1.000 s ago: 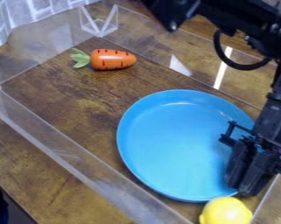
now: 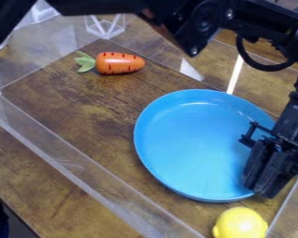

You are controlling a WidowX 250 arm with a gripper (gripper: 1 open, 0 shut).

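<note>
A blue plate [image 2: 192, 141] lies on the wooden board at centre right. The black gripper [image 2: 267, 164] is at the plate's right side, over its rim and low down. Its fingers are dark and crowded together, and what is between them is hidden. An orange toy carrot [image 2: 119, 62] with green leaves lies at the upper left, and a yellow round object [image 2: 239, 223] lies just below the plate.
Clear plastic walls edge the board along the left and top. Bare wood [image 2: 77, 112] is free left of the plate. The arm and a cable fill the top right.
The plate has shrunk slightly in outline on the left, shifting right and up a little. The gripper has moved slightly with it.
</note>
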